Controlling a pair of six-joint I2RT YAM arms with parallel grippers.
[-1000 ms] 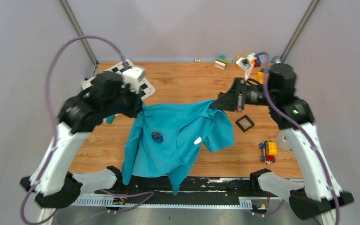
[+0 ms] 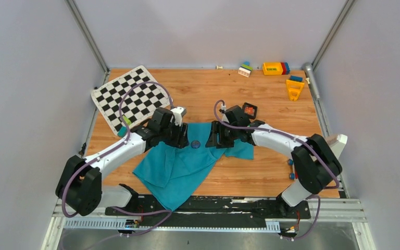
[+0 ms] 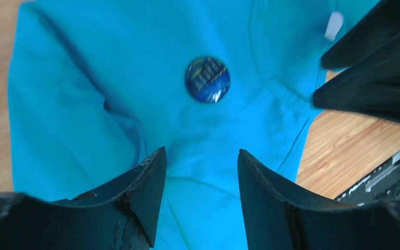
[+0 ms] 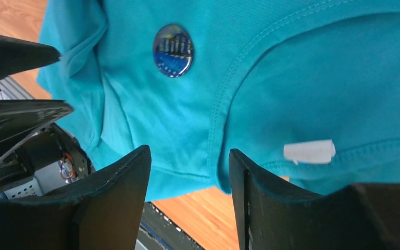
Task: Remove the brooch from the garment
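A teal garment [image 2: 185, 177] lies spread on the wooden table. The round dark-blue brooch [image 2: 195, 144] sits on its upper part, glossy and face up in both wrist views. Left of the brooch hovers my left gripper [image 2: 181, 145], and to its right my right gripper [image 2: 212, 146]. In the left wrist view the left fingers [image 3: 148, 182] stand apart with only fabric beneath; the brooch [image 3: 207, 79] lies beyond them. The right fingers [image 4: 127, 179] are also apart and empty, the brooch [image 4: 173, 50] ahead and to the left. Neither gripper touches it.
A checkerboard [image 2: 133, 99] lies flat at the back left. Toy blocks [image 2: 275, 69] and a yellow piece [image 2: 294, 88] stand at the back right. A small dark frame [image 2: 249, 110] is near the right arm. Both grippers are close together over the cloth.
A second ago both grippers held the garment up by its upper edge. Now it lies flat on the table, let go, and both grippers have come in low on either side of the brooch.
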